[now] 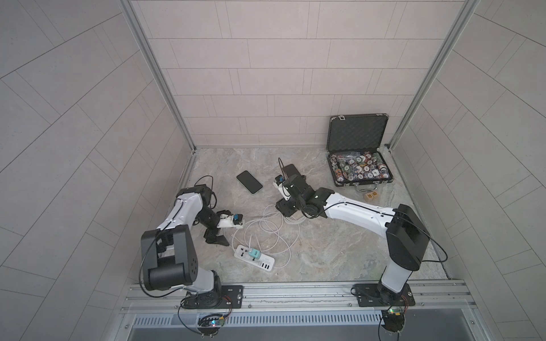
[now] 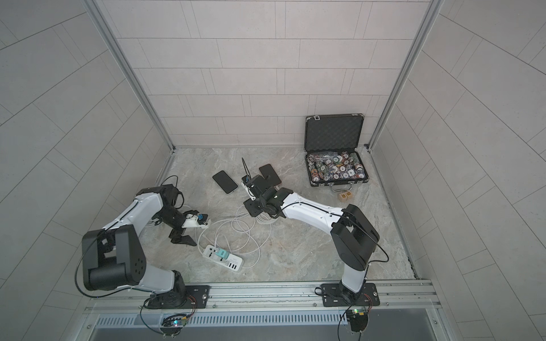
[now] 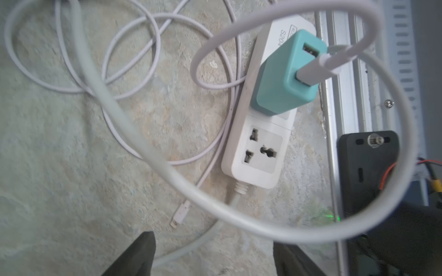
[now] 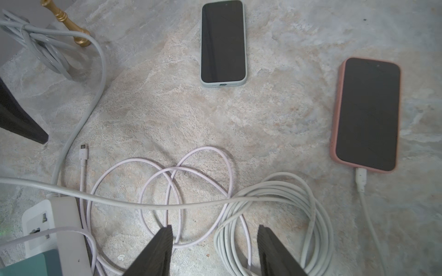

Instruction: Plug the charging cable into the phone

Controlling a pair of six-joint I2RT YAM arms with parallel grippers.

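Note:
In the right wrist view a dark-screened phone in a pale mint case (image 4: 223, 43) lies flat, its bottom port facing the camera. A second phone in a pink case (image 4: 367, 115) has a white cable plug (image 4: 361, 177) at its bottom edge. A loose white cable end rests on the floor near the power strip; the left wrist view shows this connector (image 3: 180, 214) too. Beyond it, my left gripper is open, with no object between its fingers. My right gripper stands open and empty above the coiled cables, nearer the front than both phones.
A white power strip (image 3: 257, 151) carries a teal charger (image 3: 287, 78) with a cable in it. Thick white cable coils (image 4: 317, 220) lie beneath the right gripper. An open case of poker chips (image 1: 361, 167) stands at the back right. The front right floor is clear.

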